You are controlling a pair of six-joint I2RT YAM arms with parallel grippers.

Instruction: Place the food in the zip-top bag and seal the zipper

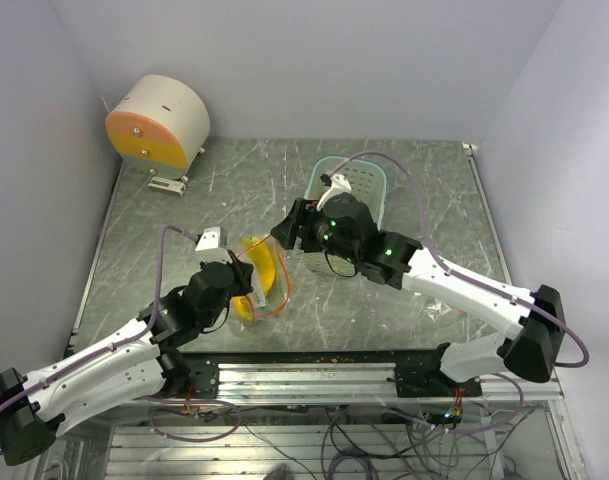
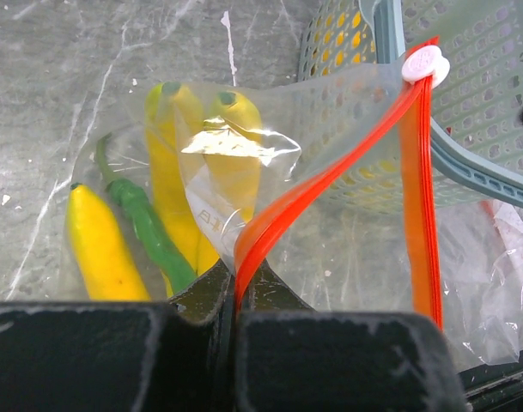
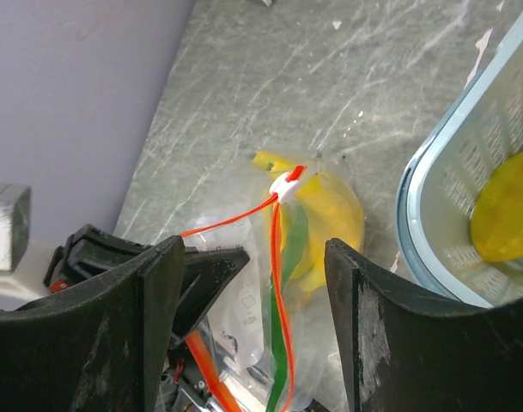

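The clear zip bag (image 2: 330,257) with orange-red zipper and white slider (image 2: 421,64) holds yellow peppers or similar yellow items (image 2: 106,245) and a green pepper (image 2: 158,232). My left gripper is shut on the bag's edge by the zipper. My right gripper (image 1: 292,225) hangs above the bag's right side, open; in the right wrist view its fingers frame the bag, with nothing visibly held.
The plastic basket (image 3: 428,232) stands right behind the bag, with yellow food (image 3: 510,206) inside. A rounded white box with orange-yellow front (image 1: 154,120) sits at the back left. The grey table is clear at back centre and far right.
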